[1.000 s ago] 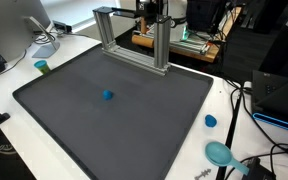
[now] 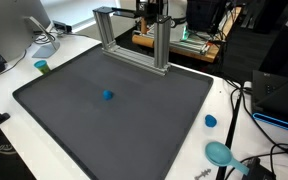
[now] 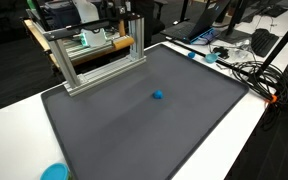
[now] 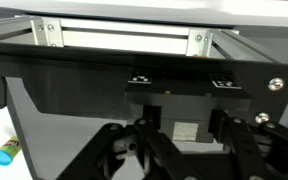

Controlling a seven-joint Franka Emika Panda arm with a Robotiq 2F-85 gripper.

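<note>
In the wrist view my gripper has its dark fingers spread, with a gap between them. Just beyond the fingertips is a black block on the black crossbar of a metal frame. Whether the fingers touch that block cannot be made out. Both exterior views show the silver frame standing at one end of the dark grey mat, with the arm at its top and the fingers hard to see. A small blue piece lies on the mat, well apart from the gripper.
Beside the mat stands a small blue-and-green round container. Across the mat, a blue disc and a teal dish-like object lie on the white table, near black cables. Most of the mat is clear.
Around the top of the frame the arm has shifted only slightly, if at all. The blue piece and the other table objects stay where they were.
</note>
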